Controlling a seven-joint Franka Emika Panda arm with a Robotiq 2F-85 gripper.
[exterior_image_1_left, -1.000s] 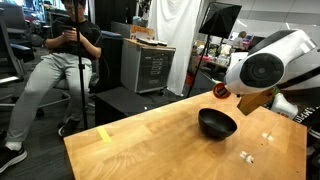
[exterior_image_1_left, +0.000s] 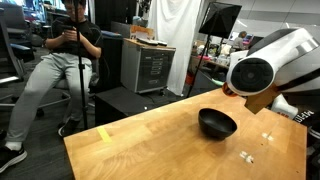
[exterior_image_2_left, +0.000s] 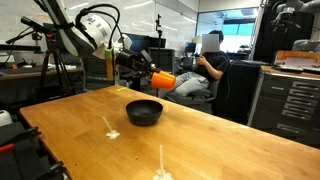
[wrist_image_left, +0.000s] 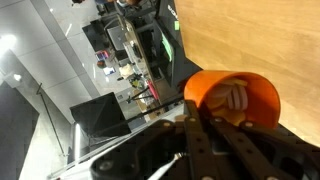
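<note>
An orange cup (exterior_image_2_left: 163, 81) is held in the air with my gripper (exterior_image_2_left: 152, 74) shut on it. It looks tilted, above and slightly to the right of a black bowl (exterior_image_2_left: 144, 112) in exterior view 2. The wrist view looks at the mouth of the orange cup (wrist_image_left: 204, 88), with tan pieces (wrist_image_left: 238, 98) inside it. The fingers are hard to make out there. In exterior view 1 the black bowl (exterior_image_1_left: 217, 124) stands upright on the table, and the white arm covers most of the cup. The bowl's inside looks dark; its contents cannot be told.
The wooden table (exterior_image_1_left: 150, 145) is largely clear around the bowl. Pale tape marks (exterior_image_2_left: 110, 130) lie on it. Behind the table a person (exterior_image_2_left: 207, 68) sits, and a grey drawer cabinet (exterior_image_2_left: 285, 103) stands to the right.
In exterior view 1 the arm's wrist has shifted slightly left and down and turned. Less of the orange cup shows beside it. The bowl has stayed in place.
</note>
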